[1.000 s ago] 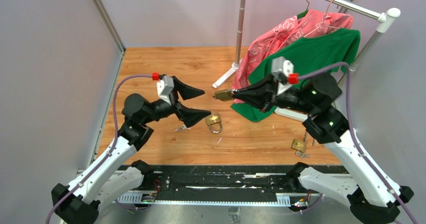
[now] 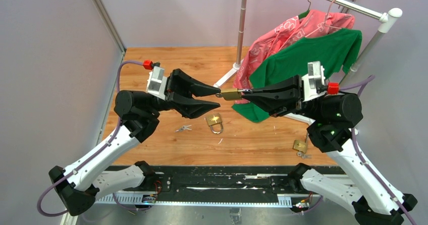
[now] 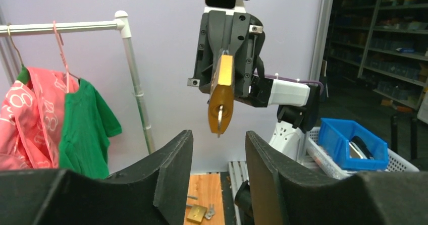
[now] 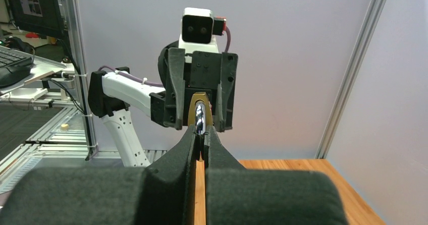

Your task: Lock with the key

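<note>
A brass padlock (image 2: 231,94) is held up in the air by my right gripper (image 2: 244,93), which is shut on it at the shackle (image 4: 200,115). In the left wrist view its narrow side faces the camera, with a thin metal piece (image 3: 220,118) sticking out, probably a key. My left gripper faces the padlock from the left, fingers part open, their tips close to it, with nothing visible held between them. Loose keys (image 2: 183,128) lie on the table.
A second padlock (image 2: 214,121) lies mid-table, a third (image 2: 300,146) with keys at the right. A clothes rack (image 2: 240,28) with pink and green garments (image 2: 303,58) stands behind my right arm. The table's left back is clear.
Both arms have shifted and turned.
</note>
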